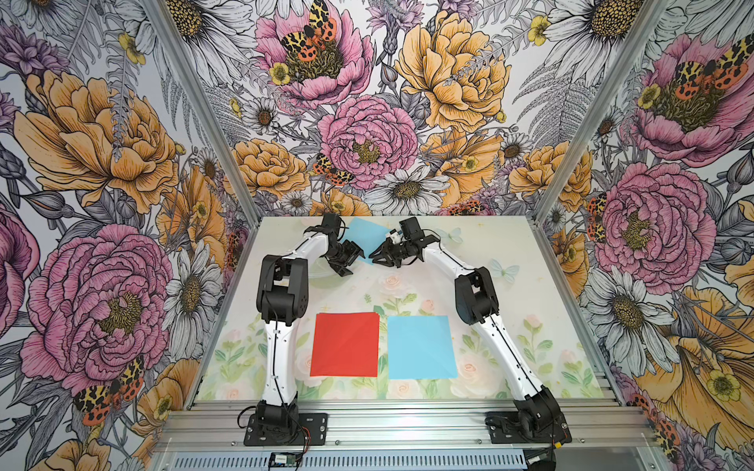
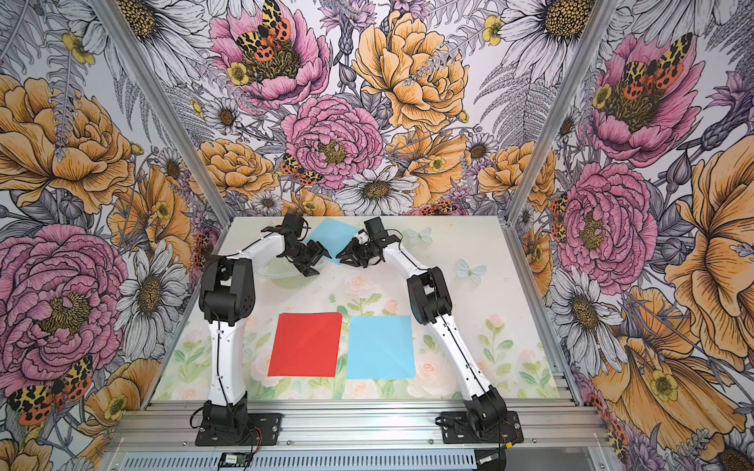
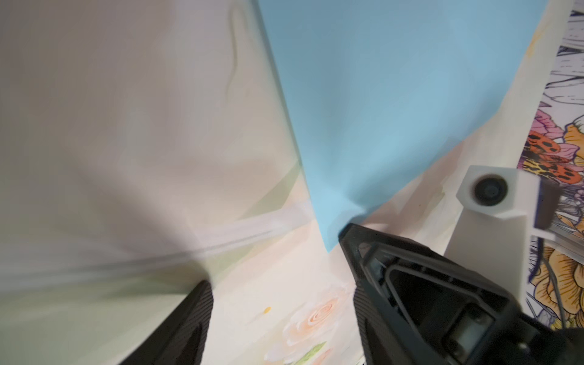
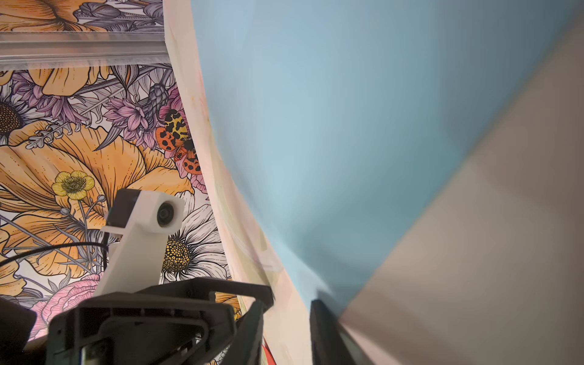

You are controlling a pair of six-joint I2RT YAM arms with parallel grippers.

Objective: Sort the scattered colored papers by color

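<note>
A blue sheet point(image 1: 366, 232) lies at the back middle of the table, between my two grippers. In front, a red square point(image 1: 344, 345) and a second blue square point(image 1: 421, 345) lie side by side. My left gripper is open at the table left of the back sheet, with bare table between its fingers. My right gripper is part open at that sheet's near corner, which lies at its fingertips; whether the paper is between them I cannot tell.
The floral mat point(image 2: 510, 314) is otherwise clear on the right side. The two arms reach over the left and right of the table, with their grippers close together at the back.
</note>
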